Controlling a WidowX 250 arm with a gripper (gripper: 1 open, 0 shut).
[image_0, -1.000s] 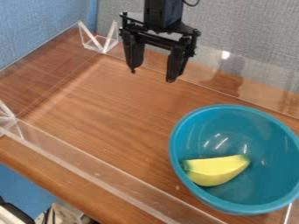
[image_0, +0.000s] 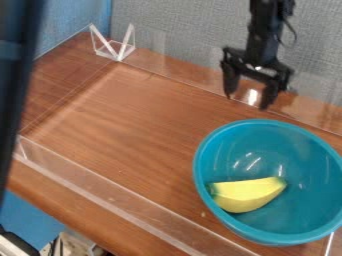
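Observation:
My black gripper (image_0: 249, 80) hangs open at the back of the wooden table, a little right of centre, with nothing seen between its fingers; it is somewhat blurred. Below it at the front right is a teal bowl (image_0: 267, 140) with a yellow object (image_0: 249, 194), banana-like, lying in it toward its left side. The gripper is above and behind the bowl, apart from it.
The middle and left of the wooden table (image_0: 127, 135) are clear. A white wire-like holder (image_0: 112, 45) stands at the back left. A clear strip runs along the front edge. A dark blurred shape fills the left edge of the view.
My gripper has moved back and to the right and looks smaller. A dark shape has come in at the left edge. The bowl and yellow object are unmoved.

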